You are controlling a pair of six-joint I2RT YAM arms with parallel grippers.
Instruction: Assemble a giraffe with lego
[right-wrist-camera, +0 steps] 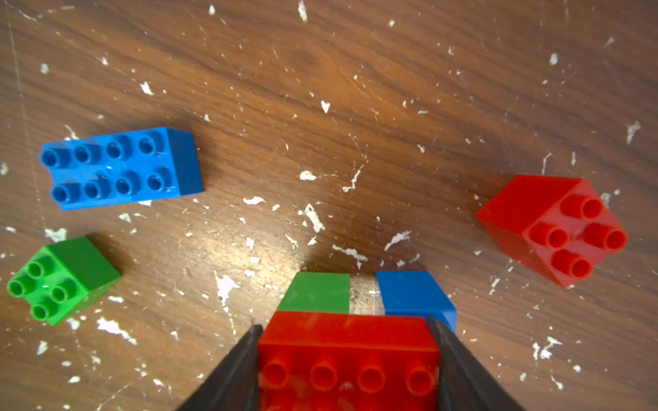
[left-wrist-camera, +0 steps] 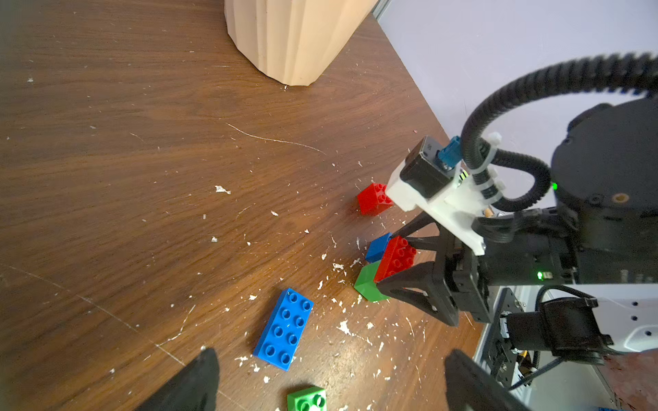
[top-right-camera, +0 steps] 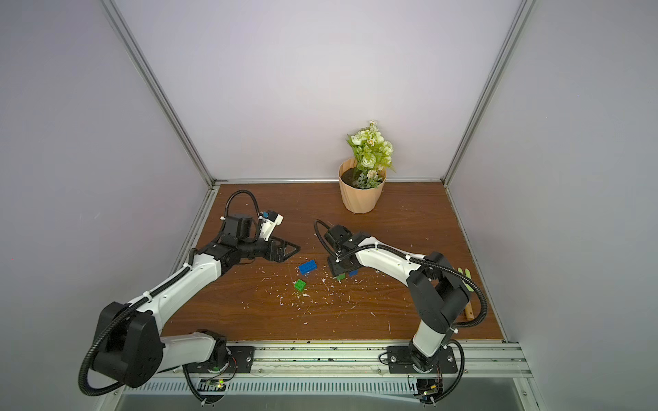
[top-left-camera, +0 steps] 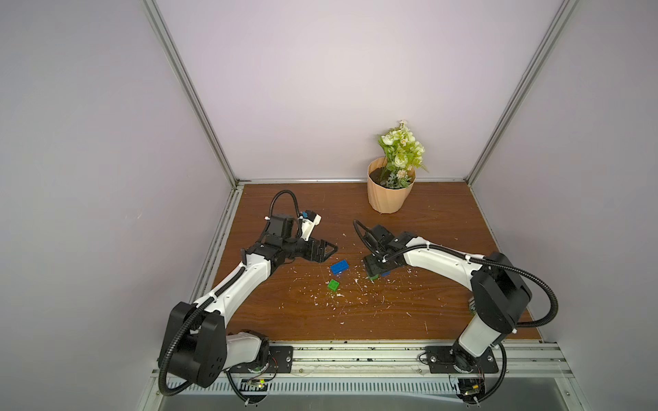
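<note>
A long red brick [right-wrist-camera: 348,333] sits across the tops of a green brick [right-wrist-camera: 316,292] and a blue brick [right-wrist-camera: 413,292], which stand side by side with a narrow gap. My right gripper has its fingers on either end of this red brick, close against it; whether they grip it is not clear. My left gripper [top-left-camera: 332,250] stays open above the table to the left, empty. Below it lie a long blue brick [left-wrist-camera: 283,329] and a small green brick [left-wrist-camera: 306,399], both studs up. A separate red brick [right-wrist-camera: 551,229] lies studs up.
A potted plant [top-left-camera: 387,195] stands at the back of the table. Pale scraps litter the wood between the bricks. At the right edge lie tools with green and wooden parts [top-right-camera: 468,309]. The left rear of the table is clear.
</note>
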